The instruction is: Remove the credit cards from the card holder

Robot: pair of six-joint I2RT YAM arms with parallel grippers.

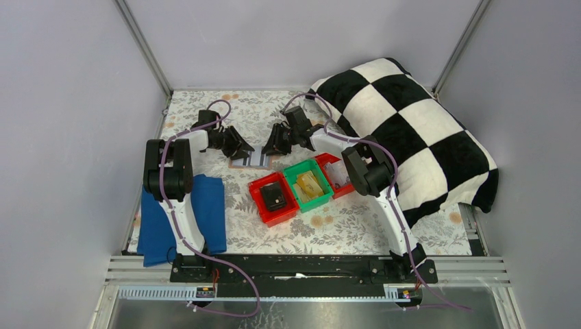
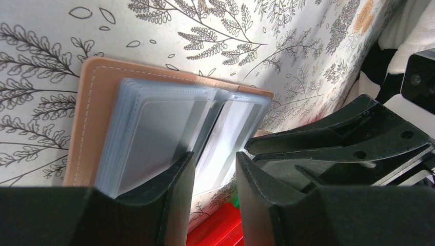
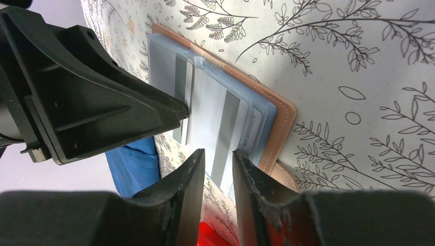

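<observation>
The card holder lies open on the floral cloth, with tan covers (image 2: 83, 128) and clear plastic sleeves (image 2: 156, 136). White cards with grey stripes show in its sleeves; one white card (image 2: 225, 130) appears in the left wrist view and a striped card in the right. My left gripper is over the sleeves, fingers apart, with the white card visible through the gap. From the other side, my right gripper hangs over the lower part of the holder, also open. Whether its fingertips touch the sleeve cannot be told. Neither gripper holds a card.
Close in front of the holder stand a red box (image 1: 265, 214) holding a black item, a green box (image 1: 296, 170) with yellow packets and another red box (image 1: 342, 190). A checkered cushion (image 1: 418, 137) fills the right; a blue cloth (image 1: 214, 226) lies at left.
</observation>
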